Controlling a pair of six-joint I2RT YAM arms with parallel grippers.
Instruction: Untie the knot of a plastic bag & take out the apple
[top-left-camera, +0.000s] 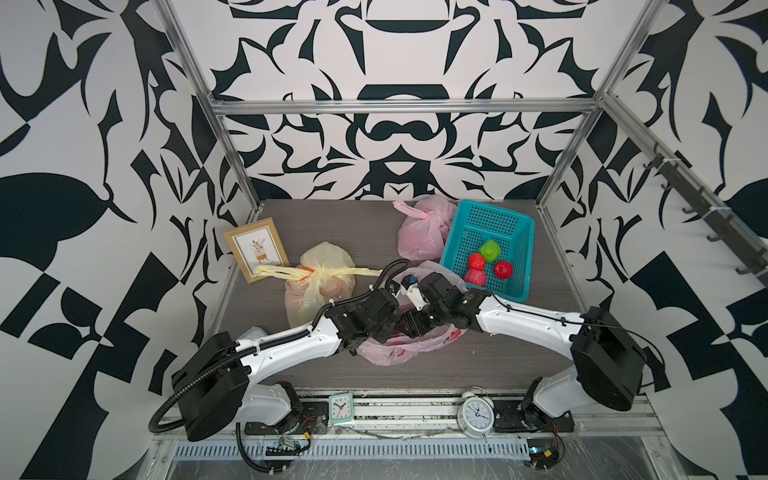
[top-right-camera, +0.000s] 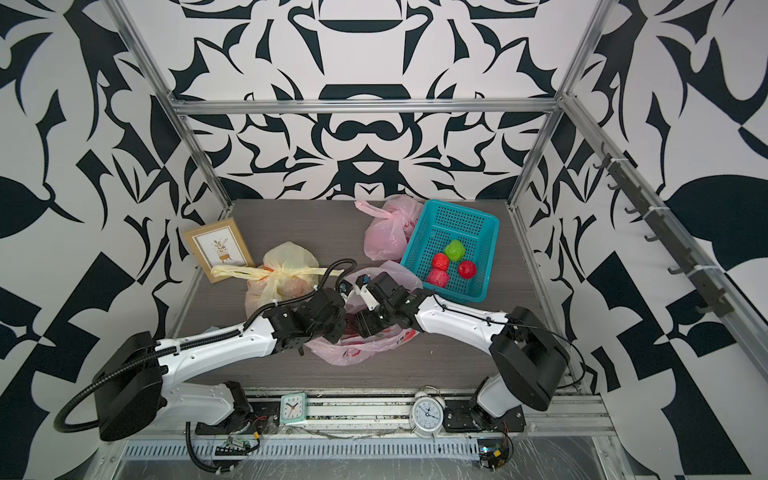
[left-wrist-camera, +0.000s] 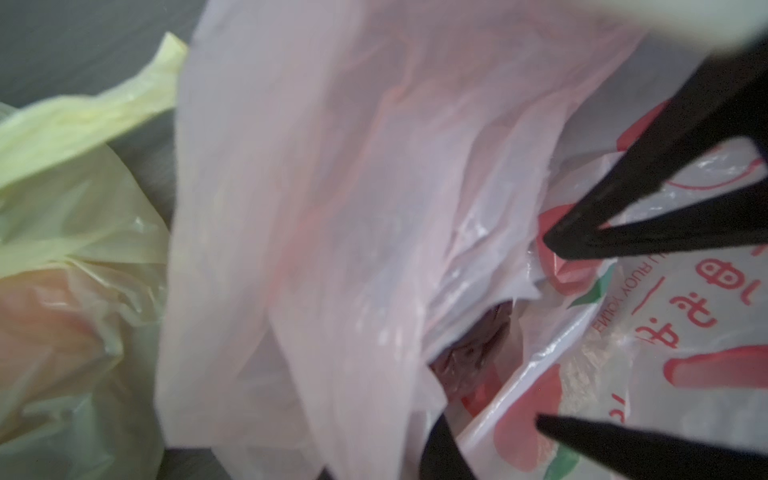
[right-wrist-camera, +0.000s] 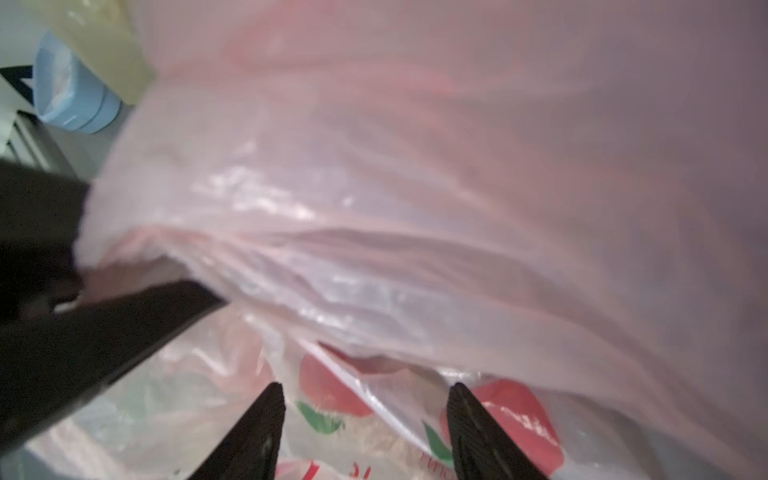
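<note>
The pink plastic bag (top-left-camera: 412, 349) lies untied at the table's middle, its mouth spread and red print showing. My left gripper is at its left edge; the dark tips stand apart with a fold of pink film between them. From the right my right gripper reaches over the mouth, fingers apart, only printed film visible behind them. Deep in the opening shows a dark reddish lump (left-wrist-camera: 472, 352); I cannot tell whether it is an apple. Seen from above, both grippers cover much of the mouth.
A teal basket (top-left-camera: 524, 248) at the back right holds a green fruit (top-left-camera: 489, 250) and several red ones. Tied yellow bag (top-left-camera: 326, 260) and pink bag (top-left-camera: 425, 232) stand nearby, with a picture frame (top-left-camera: 257, 248) at left. The front strip of table looks clear.
</note>
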